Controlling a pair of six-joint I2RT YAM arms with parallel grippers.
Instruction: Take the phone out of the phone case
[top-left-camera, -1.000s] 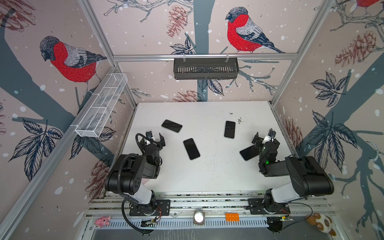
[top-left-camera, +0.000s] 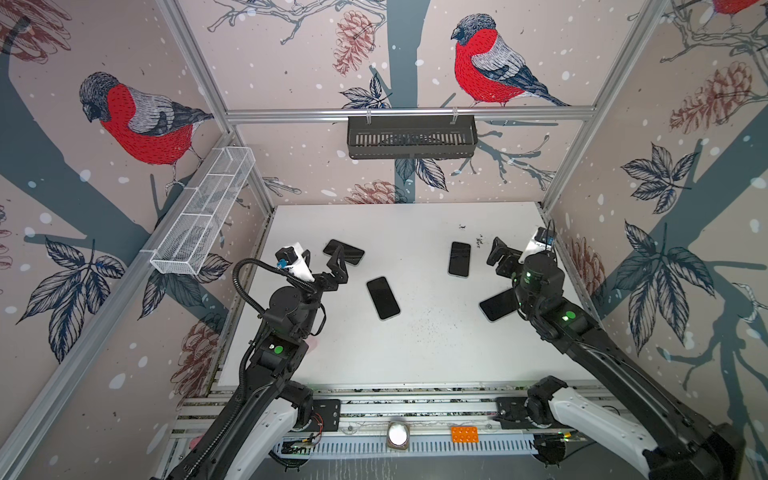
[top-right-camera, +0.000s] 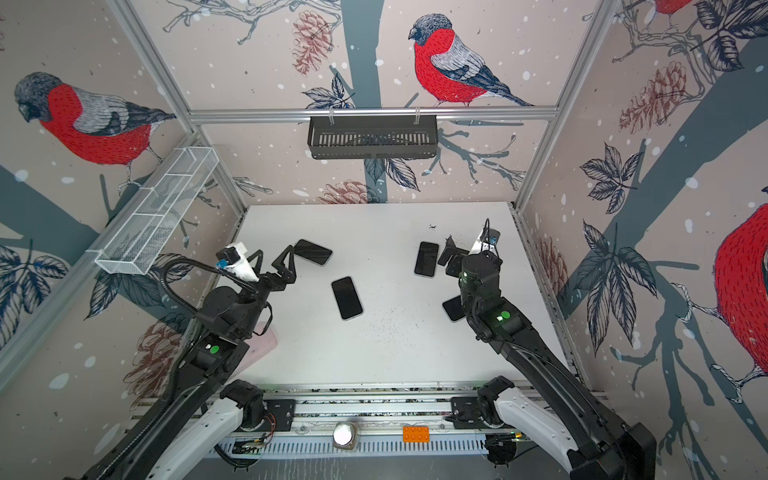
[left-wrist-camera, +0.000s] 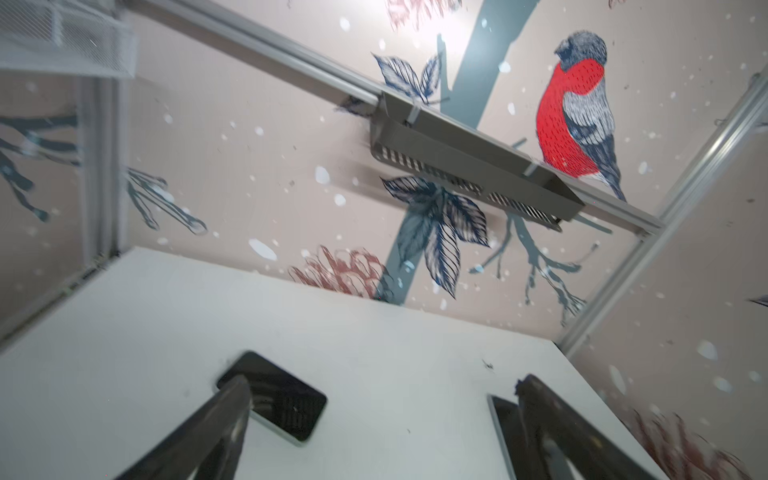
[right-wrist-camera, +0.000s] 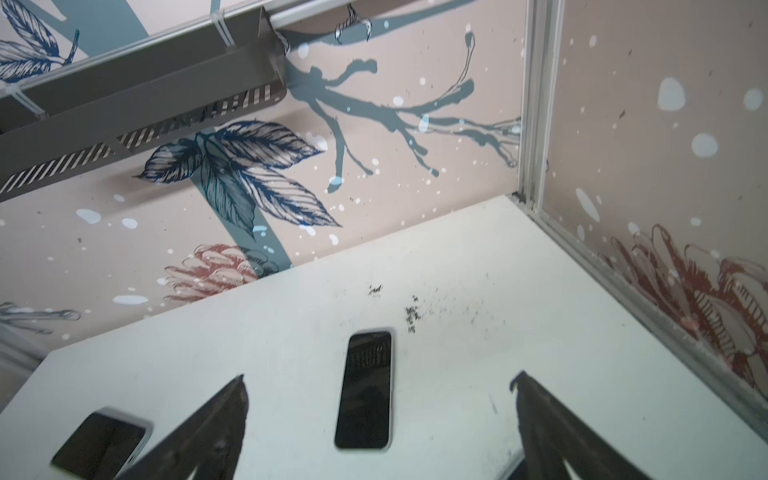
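Several dark phones lie flat on the white table: one at the back left, one left of centre, one at the back right and one at the right, partly behind the right arm. Whether any wears a case I cannot tell. My left gripper is raised over the left part of the table, fingers apart, nothing between them. My right gripper is raised at the right, also open and empty, with the back-right phone beyond its fingers in the right wrist view.
A white wire basket hangs along the left wall, and a dark tray hangs on the back rail. A pink sheet lies at the table's near left. The middle of the table is dotted with small dark specks.
Both arms have risen from folded positions and stretched forward over the table, with the grippers now higher. The phones have not moved.
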